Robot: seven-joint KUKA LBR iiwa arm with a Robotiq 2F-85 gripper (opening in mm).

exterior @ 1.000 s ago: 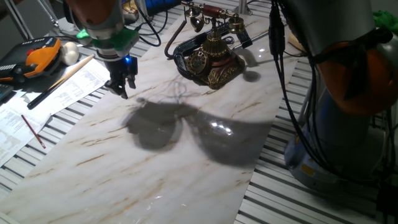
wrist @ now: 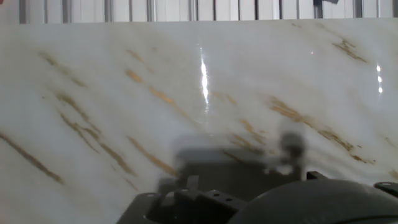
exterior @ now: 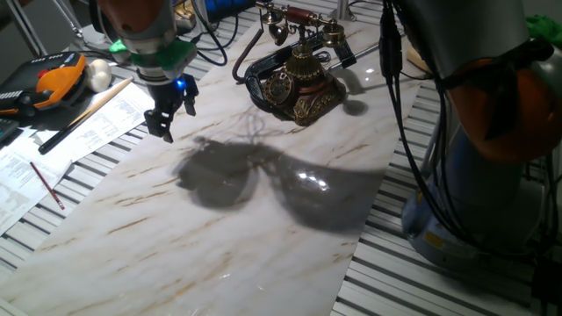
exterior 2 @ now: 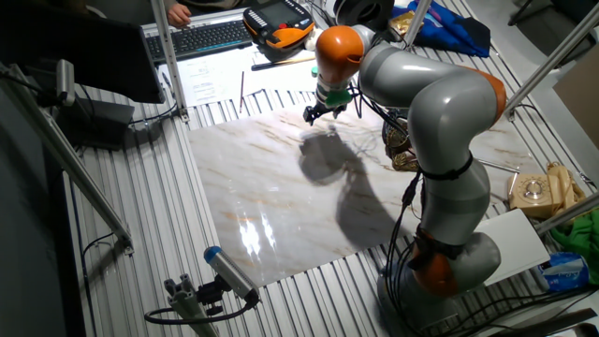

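Observation:
My gripper (exterior: 179, 123) hangs above the far left part of the marble-patterned board (exterior: 176, 237), its two fingers apart and nothing visible between them. To its right in exterior view 1 stands an ornate brown and gold antique-style telephone (exterior: 303, 92), its handset (exterior: 303, 16) across the top. In exterior view 2 the arm mostly covers this telephone, while the gripper (exterior 2: 323, 114) shows small near the board's far edge. Only dark gripper parts show along the bottom of the wrist view, over bare board (wrist: 155, 118); the fingertips are not clear there.
Beyond the board lie papers (exterior: 97, 123), a dark stick-like tool (exterior: 66, 136), a pencil (exterior: 48, 186) and an orange-black device (exterior: 48, 83). A beige telephone (exterior 2: 543, 190) sits behind the arm. The board's near part is empty apart from shadows.
Over the last second the gripper has shifted slightly left in exterior view 1, and its fingers appear farther apart, by turning or opening. The telephone has not moved.

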